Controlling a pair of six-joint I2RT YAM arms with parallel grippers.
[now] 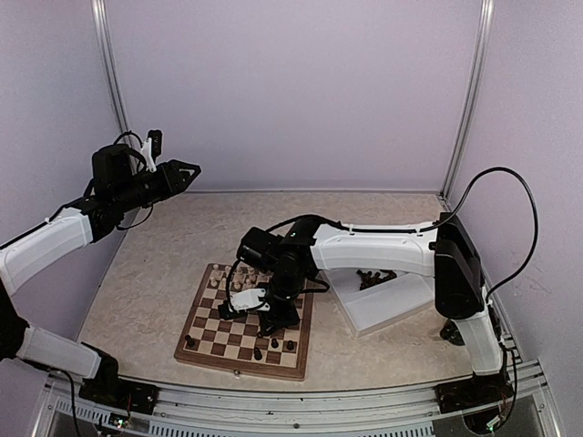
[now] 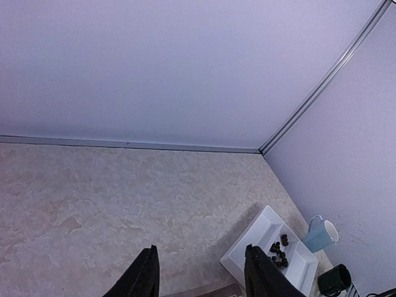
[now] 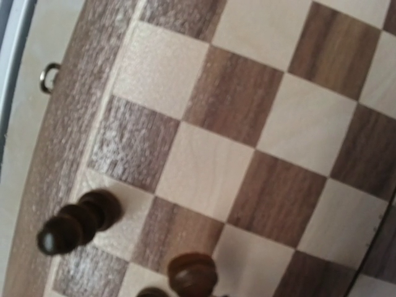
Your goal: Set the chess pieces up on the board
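Observation:
The chessboard (image 1: 205,350) holds light pieces along its far side and several dark pieces near its front. My right gripper (image 1: 273,319) is low over the board; its fingers are hidden in the top view. In the right wrist view, a dark piece (image 3: 80,219) stands near the edge, and a brown piece top (image 3: 192,272) shows at the bottom edge, with the fingers out of sight. My left gripper is raised at the left, fingers apart and empty.
A white tray (image 1: 373,319) with dark pieces lies right of the board. A light blue mug (image 2: 320,235) and a dark mug (image 2: 334,278) stand beside it. The table's back left is clear.

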